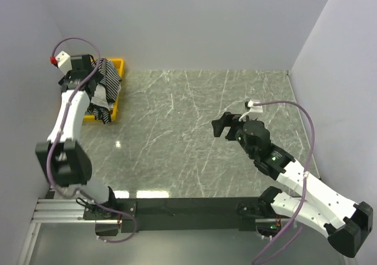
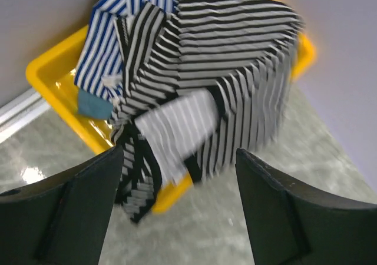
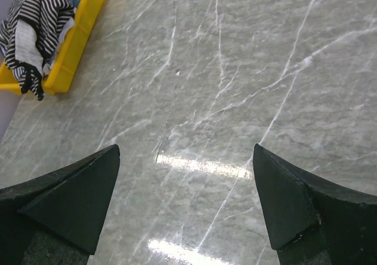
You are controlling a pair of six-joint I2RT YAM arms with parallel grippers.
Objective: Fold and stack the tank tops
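Striped tank tops, black-and-white [image 2: 230, 38] and blue-and-white [image 2: 106, 47], lie crumpled in a yellow bin [image 2: 56, 106] at the far left of the table. One black-and-white top with a pale grey patch hangs over the bin's near rim. My left gripper is over the bin, fingers apart, with nothing between its fingertips but the cloth in view below. Over the right-centre of the table my right gripper stands open and empty. In the top view the left arm hides part of the cloth and bin.
The marble tabletop [image 1: 171, 123] is bare across its middle and right. Walls [image 1: 188, 23] close in the back and both sides, the left one close beside the bin. Purple cables [image 1: 309, 135] loop along both arms.
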